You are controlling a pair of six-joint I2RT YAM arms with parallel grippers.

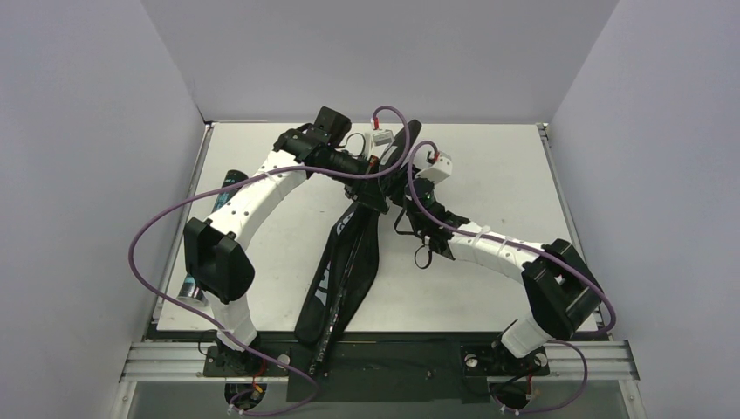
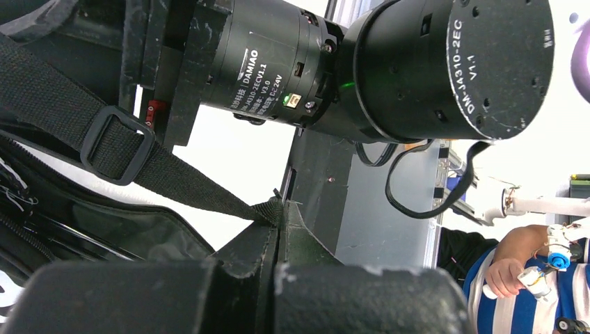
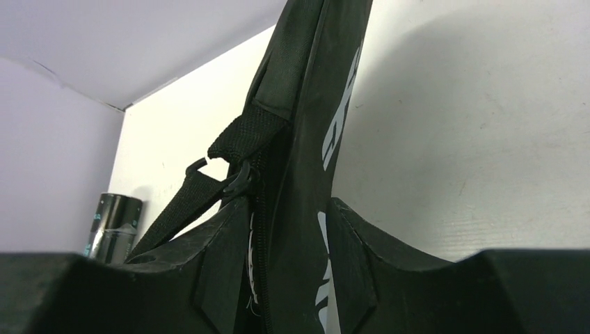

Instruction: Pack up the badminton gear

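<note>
The black racket bag [image 1: 365, 266] lies lengthwise on the table, its lower part spread open, with a racket's dark shaft [image 1: 329, 335] sticking out over the front edge. In the left wrist view a black strap [image 2: 184, 181] with a slider buckle [image 2: 117, 145] runs into my left gripper, which is shut on it. My right gripper stands open above the bag's narrow upper part, which shows behind the gap between its fingers. Near its left finger is a webbing strap [image 3: 186, 209] with a black ring and a zipper [image 3: 261, 271]. Both grippers are close together.
A dark shuttlecock tube [image 1: 192, 291] lies along the table's left edge, partly hidden by my left arm. Bare white table [image 1: 489, 175] lies right of the bag. Purple cables arch over both arms.
</note>
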